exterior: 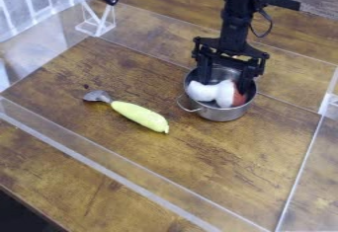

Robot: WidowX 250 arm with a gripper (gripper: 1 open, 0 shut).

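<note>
My black gripper (230, 58) hangs point-down from the top of the view, reaching into a steel pot (224, 110) with side handles. In the pot is a white object (207, 92) with a red part (239, 96), partly hidden. The fingertips are down inside the pot, near its middle. A pale yellow corn-like object (138, 116) lies left of the pot, beside a metal spoon-like piece (98, 96).
The wooden table (132, 177) is clear in front and at the right. Clear plastic edges run along its sides, with a clear bracket at the upper left.
</note>
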